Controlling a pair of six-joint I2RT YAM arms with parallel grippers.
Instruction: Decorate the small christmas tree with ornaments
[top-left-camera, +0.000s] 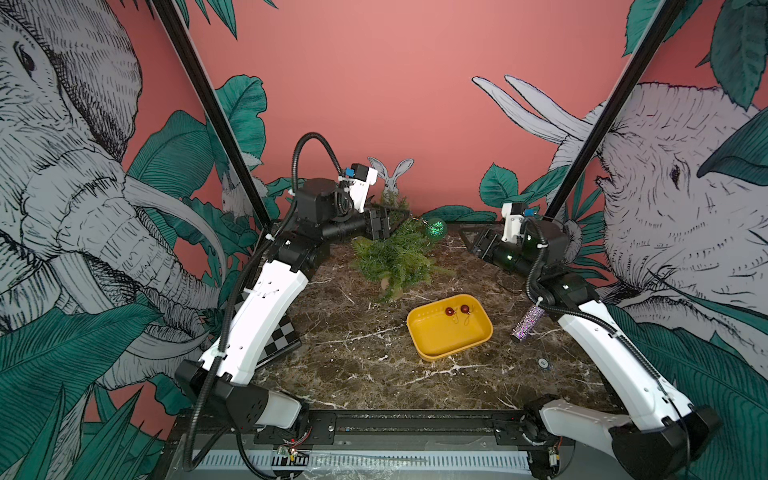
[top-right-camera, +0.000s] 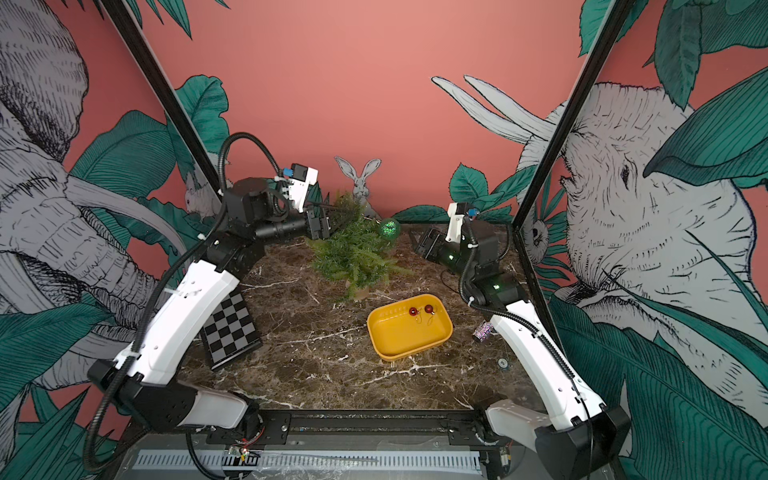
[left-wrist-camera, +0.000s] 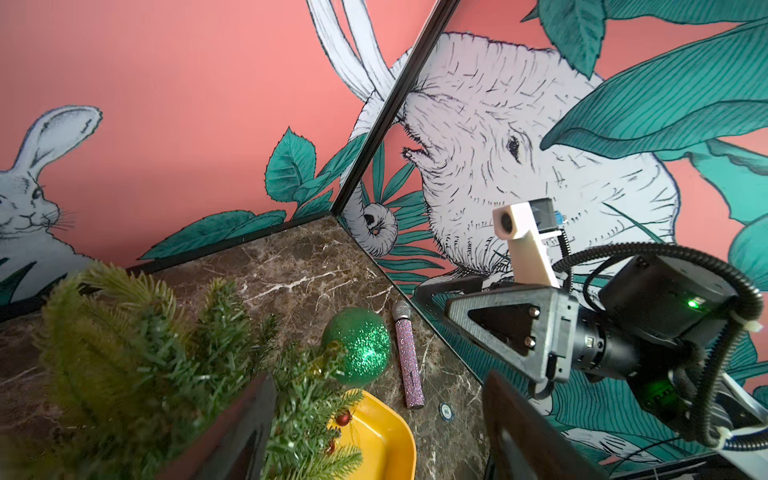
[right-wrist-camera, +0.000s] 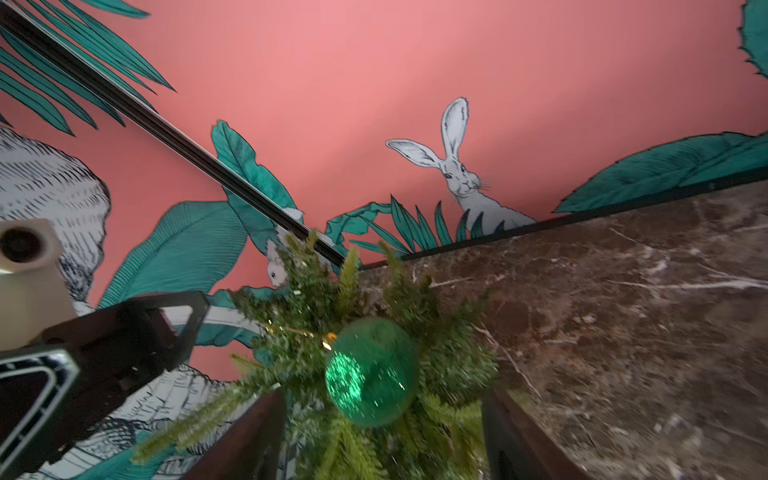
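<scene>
The small green Christmas tree (top-left-camera: 396, 256) stands upright toward the back of the table. A glittery green ball ornament (right-wrist-camera: 372, 372) is at the tree's right side, its gold cap against a branch; neither gripper touches it. Beside the upper left of the tree, my left gripper (top-left-camera: 401, 221) is open, branches showing near its left finger in the left wrist view. To the ball's right, my right gripper (top-left-camera: 467, 237) points at it with fingers apart and nothing held. Two small red ornaments (top-left-camera: 457, 309) lie in the yellow tray (top-left-camera: 449, 349).
A pink glittery microphone (left-wrist-camera: 408, 364) and a small round disc (top-left-camera: 544, 363) lie on the right, near the right arm. On the left, a checkered board (top-right-camera: 230, 329) lies beside the left arm. Bare marble table (top-left-camera: 352, 360) extends in front of the tree.
</scene>
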